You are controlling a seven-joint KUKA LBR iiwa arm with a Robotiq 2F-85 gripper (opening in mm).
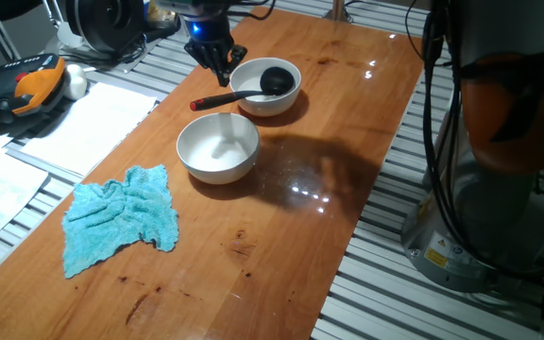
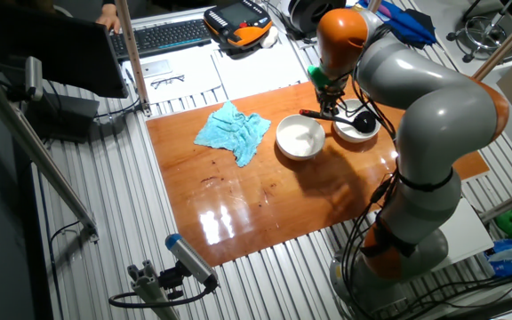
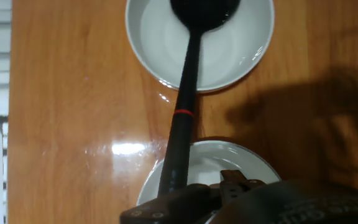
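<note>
A black ladle (image 1: 274, 82) rests with its head in the far white bowl (image 1: 264, 106). Its handle (image 3: 182, 127), marked by a red ring, leans over that bowl's rim and extends past it. The nearer white bowl (image 1: 217, 151) looks empty and lies partly behind my fingers (image 3: 232, 177) in the wrist view. My gripper (image 1: 223, 77) hangs beside the far bowl, above the handle, with its fingertips close together, seemingly shut; no object shows between them. In the wrist view the handle's end passes out of sight behind one finger.
A crumpled turquoise cloth (image 1: 126, 217) lies on the wooden table (image 1: 239, 274), left of the nearer bowl. Papers (image 1: 88, 132) and an orange-black device (image 1: 17, 87) are beyond the table's left edge. Bare wood lies in front of and right of the bowls.
</note>
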